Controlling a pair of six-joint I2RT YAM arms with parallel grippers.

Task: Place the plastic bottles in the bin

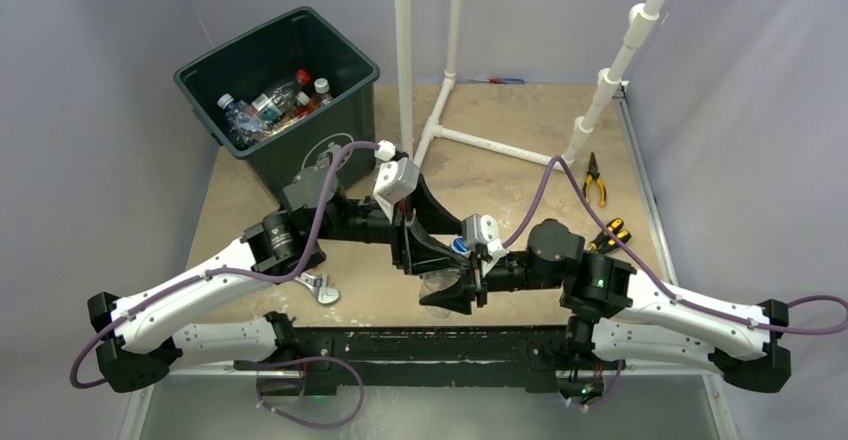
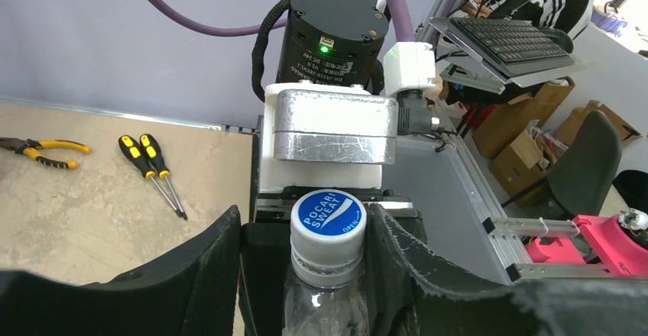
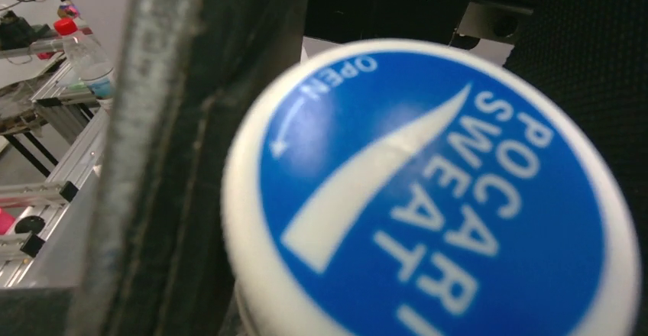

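A clear plastic bottle (image 1: 437,290) with a blue-and-white Pocari Sweat cap (image 2: 328,225) is held upright by my right gripper (image 1: 455,290), shut on it. My left gripper (image 1: 440,240) is part open around the cap, its fingers either side; whether they touch is unclear. The cap fills much of the right wrist view. The green bin (image 1: 350,80) at the back left holds several bottles (image 1: 265,110).
An adjustable wrench (image 1: 322,288) lies left of the bottle. Pliers (image 1: 597,185) and two screwdrivers (image 1: 605,235) lie at the right. White pipes (image 1: 490,145) stand behind the grippers.
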